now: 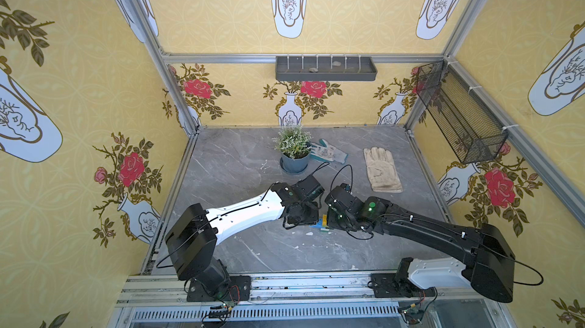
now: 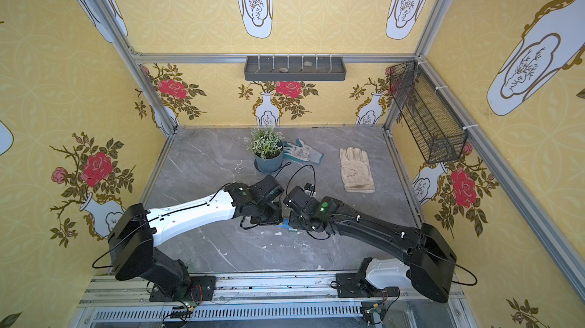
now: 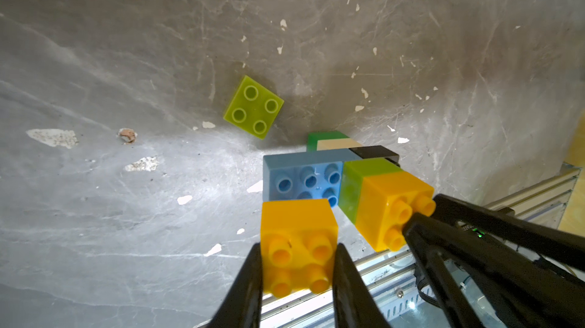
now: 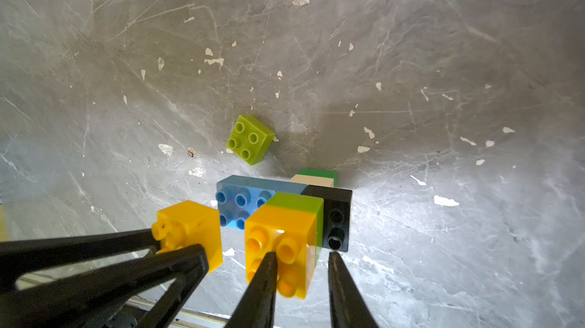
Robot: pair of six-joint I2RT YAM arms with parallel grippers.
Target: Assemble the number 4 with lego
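Observation:
In the left wrist view my left gripper is shut on a yellow brick (image 3: 297, 218), beside the blue brick (image 3: 292, 163). A yellow-over-green stack (image 4: 289, 212) stands on top of the blue brick and a black brick (image 4: 336, 206). My right gripper is part open, its fingers at the stack's yellow top, one overlapping it in view; whether it touches cannot be told. A green-and-cream piece (image 4: 313, 175) lies beneath the blue and black bricks. A loose lime brick (image 4: 249, 139) lies apart on the table.
A plant pot (image 1: 294, 161), a teal glove (image 1: 329, 152) and a beige glove (image 1: 382, 169) sit at the back. A wire basket (image 1: 460, 114) hangs on the right wall. The table's left part is clear.

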